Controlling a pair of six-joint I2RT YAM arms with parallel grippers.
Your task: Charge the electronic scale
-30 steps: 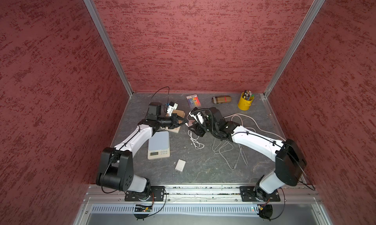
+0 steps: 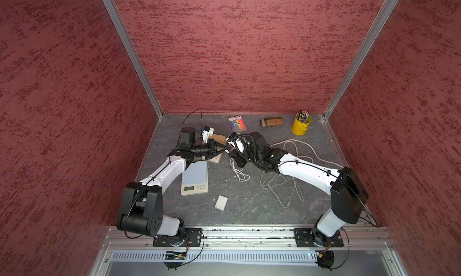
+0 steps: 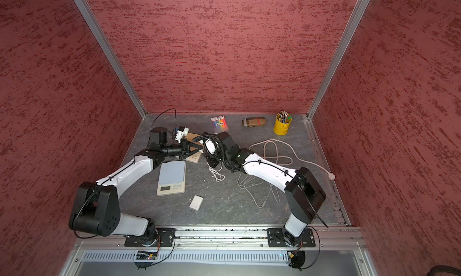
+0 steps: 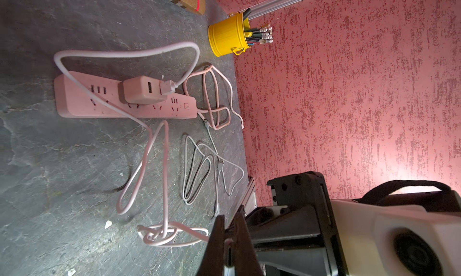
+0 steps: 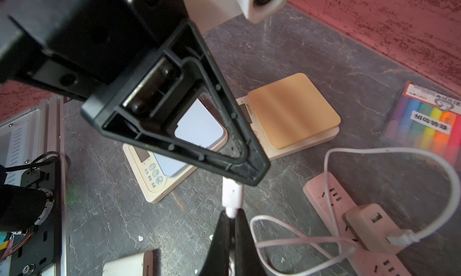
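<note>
A white cable plug (image 5: pixel 232 194) stands up from the tips of my right gripper, which is shut on its narrow cable end. The plug's far end meets the tip of my left gripper (image 2: pixel 225 147), whose fingers are shut; whether they touch it cannot be told. In the left wrist view the left gripper's fingers (image 4: pixel 217 249) lie together. Two scales rest on the table: one with a pale platform (image 2: pixel 195 172), display toward the front, and one with a tan platform (image 5: pixel 294 110), partly under the left arm. Their charging ports do not show.
A pink power strip (image 4: pixel 76 95) carries a charger block (image 4: pixel 141 89) with the looped cable (image 4: pixel 158 170) plugged in. Several thinner cables (image 2: pixel 273 180) lie at the right. A small white box (image 2: pixel 221 202) is in front; a yellow bucket (image 2: pixel 299 127) stands back right.
Both arms have shifted slightly left, the right one most visibly. The plug between the grippers has moved left with them. The scales have stayed in place.
</note>
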